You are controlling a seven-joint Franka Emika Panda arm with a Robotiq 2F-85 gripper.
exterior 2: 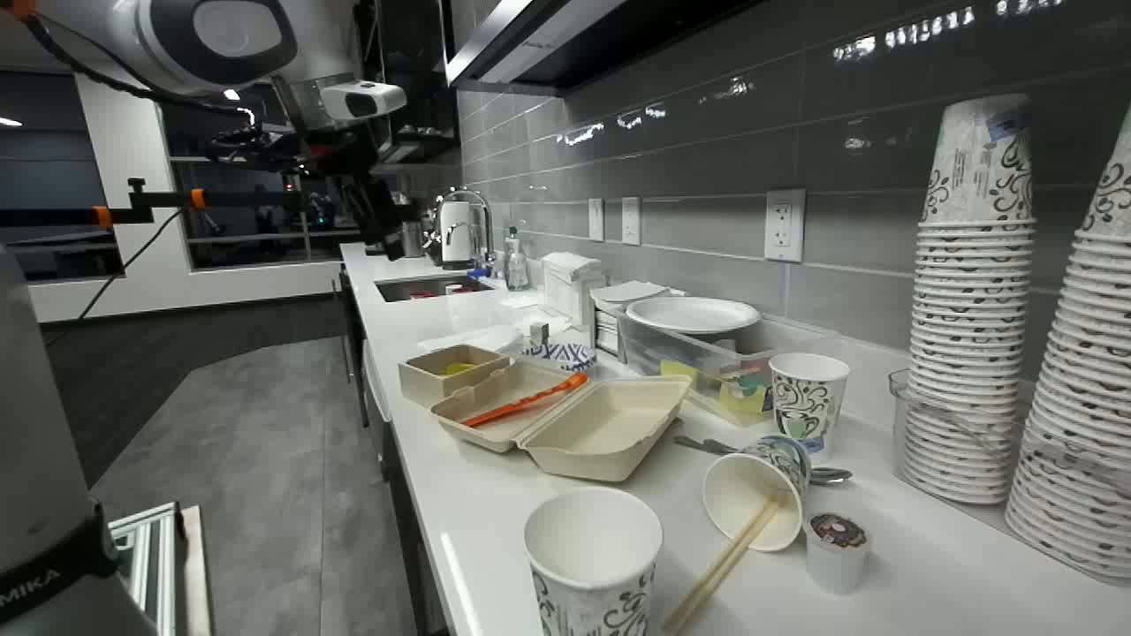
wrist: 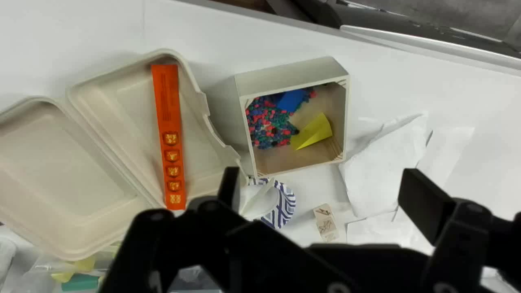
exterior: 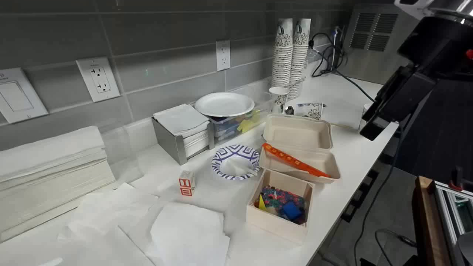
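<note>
My gripper stands open high above the counter, its two black fingers wide apart with nothing between them. Below it in the wrist view, a square pale box (wrist: 293, 80) holds many small coloured beads (wrist: 268, 122), a blue block (wrist: 292, 100) and a yellow wedge (wrist: 315, 132). An open beige takeout container (wrist: 122, 97) lies beside the box, with an orange chopstick sleeve (wrist: 168, 107) in one half. Partly hidden by the gripper is a blue-patterned bowl (wrist: 283, 205). Wooden letter blocks (exterior: 186, 183) stand stacked near loose white napkins (exterior: 190, 230).
A napkin holder (exterior: 177, 146), white plates (exterior: 224, 104) and tall cup stacks (exterior: 282, 57) line the wall. Near exterior view 2 stand an upright cup (exterior 2: 594, 541), a tipped cup (exterior 2: 755, 493) holding chopsticks, and a small pod (exterior 2: 838, 556). The counter's front edge (exterior: 350, 195) has the pale box and the upright cup near it.
</note>
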